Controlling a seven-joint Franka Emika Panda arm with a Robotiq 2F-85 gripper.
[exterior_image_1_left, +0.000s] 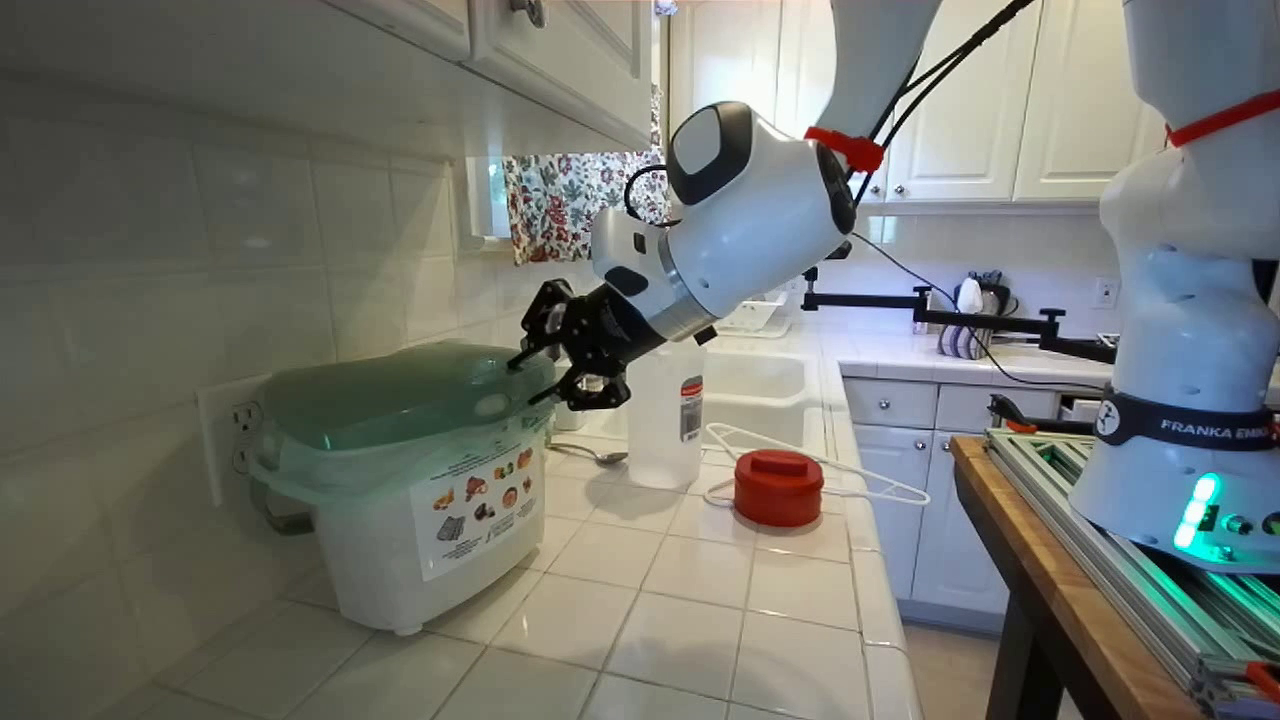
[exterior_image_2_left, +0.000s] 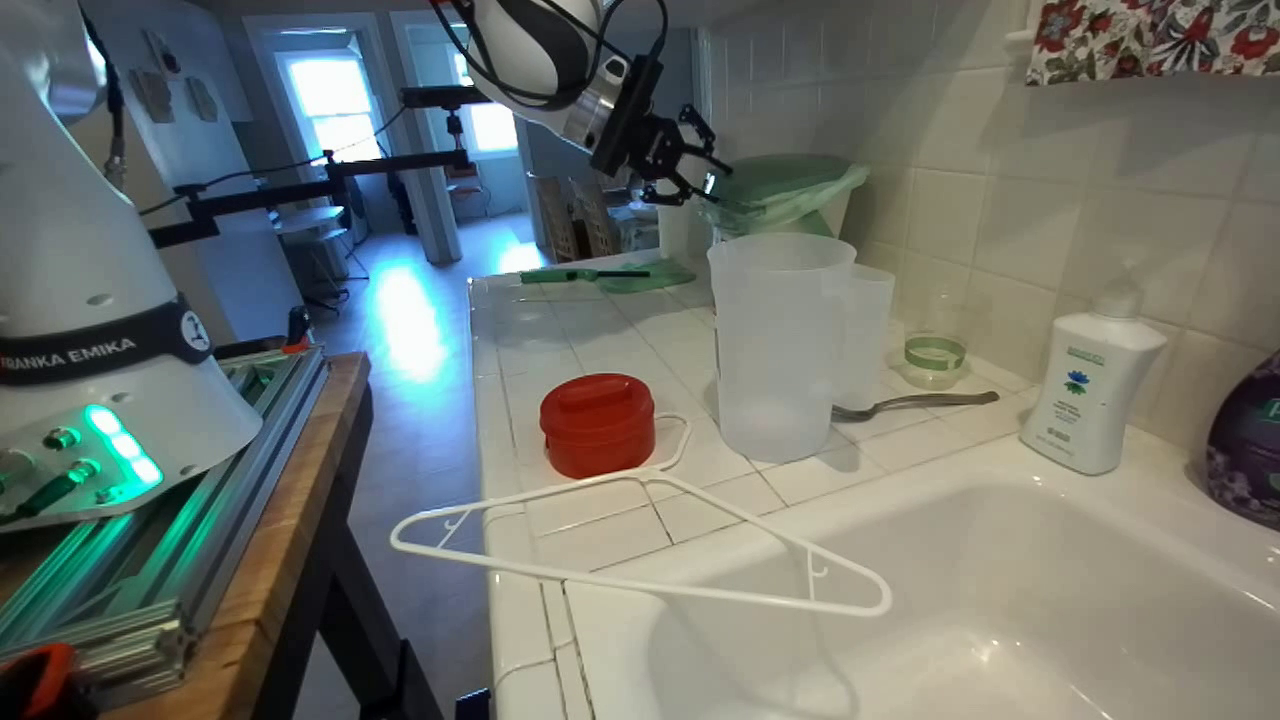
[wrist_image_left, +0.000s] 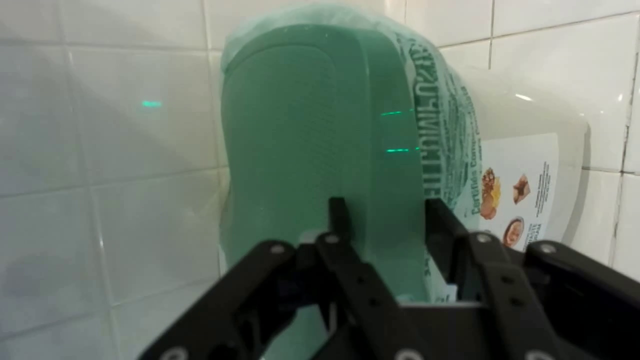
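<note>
A white countertop bin (exterior_image_1_left: 414, 564) with a food-picture label stands against the tiled wall, a pale green bag (wrist_image_left: 447, 108) folded over its rim. The green translucent lid (exterior_image_1_left: 372, 390) lies on top. My gripper (exterior_image_1_left: 524, 382) is at the lid's end nearest the sink. In the wrist view the black fingers (wrist_image_left: 339, 219) stand on either side of the lid's long edge strip, which lies between them, so the gripper is shut on the lid. The far end of the lid (exterior_image_2_left: 786, 180) also shows beside the gripper in exterior view 2.
Toward the sink (exterior_image_2_left: 996, 564) stand a translucent pitcher (exterior_image_2_left: 780, 348), a red round container (exterior_image_2_left: 596, 422), a white hanger (exterior_image_2_left: 672, 588), a spoon (exterior_image_2_left: 918, 404) and a soap bottle (exterior_image_2_left: 1089, 390). A wall outlet (exterior_image_1_left: 244, 420) is behind the bin; cabinets (exterior_image_1_left: 564, 60) hang above. Front counter tiles are clear.
</note>
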